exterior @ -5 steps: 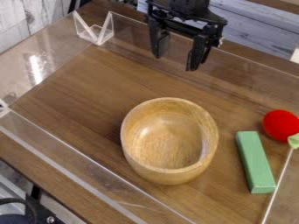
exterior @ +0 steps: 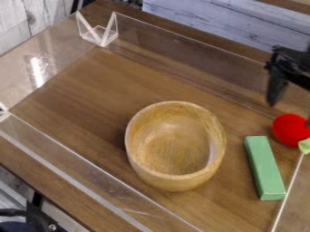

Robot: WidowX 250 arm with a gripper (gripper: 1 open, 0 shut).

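Observation:
A dark gripper [exterior: 281, 74] is at the right edge, partly out of frame and blurred, above a red round object [exterior: 289, 129]. A wooden bowl [exterior: 175, 145] sits empty in the lower middle of the table. A green block [exterior: 264, 167] lies to its right. A pale green item [exterior: 304, 146] shows at the right edge beside the red object.
Clear plastic walls [exterior: 97, 29] border the wooden table [exterior: 91, 100]. The left and back of the table are clear.
The gripper has swept from the top middle to the right edge, above the red object. The bowl, block and red object have not moved.

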